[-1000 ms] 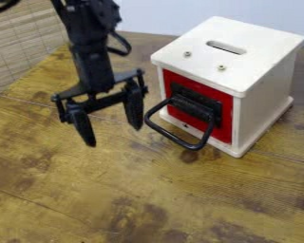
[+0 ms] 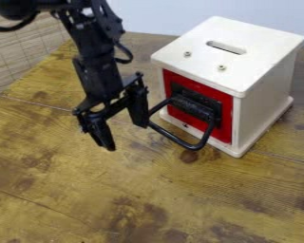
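A white wooden box [image 2: 262,71] with a red front panel [image 2: 223,101] stands at the right, a slot and two bolts on its top. A black U-shaped handle [image 2: 190,142] juts out from the panel toward the front left. My black gripper [image 2: 123,129] hangs at the left of the handle, open, its fingers spread apart and pointing down. The right finger is close beside the handle's left end; whether it touches is unclear.
The wooden table [image 2: 117,199] is clear in the foreground. A beige tiled surface [image 2: 18,59] lies at the upper left, and a pale wall runs behind the box.
My gripper has shifted a little to the right and its wrist has turned slightly. The box and handle look unchanged.
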